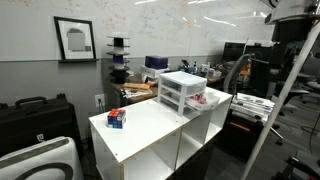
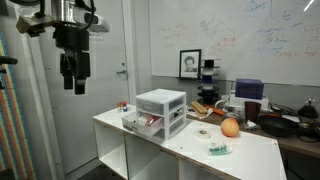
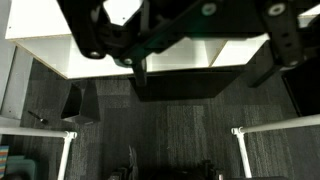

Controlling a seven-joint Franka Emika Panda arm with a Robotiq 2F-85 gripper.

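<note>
My gripper point(image 2: 75, 84) hangs high at the left in the second exterior view, apart from the white shelf unit point(image 2: 247, 160). It is open, and nothing shows between its fingers. On the shelf top stands a white drawer unit point(image 2: 166, 97), its lower drawer point(image 2: 148, 126) pulled out with items inside. A peach point(image 2: 230, 127), a roll of tape point(image 2: 203, 134) and a greenish packet point(image 2: 219, 149) lie right of it in that view. A red and blue box point(image 1: 116, 118) sits near one end of the shelf top in the first exterior view.
Dark floor point(image 3: 165, 125) and part of the shelf unit lie below the wrist camera. Behind the shelf are a dark tray stand point(image 1: 118, 60) and a purple box point(image 2: 249, 88). A black case point(image 1: 38, 120) stands left. Bare shelf top separates the red-blue box from the drawers.
</note>
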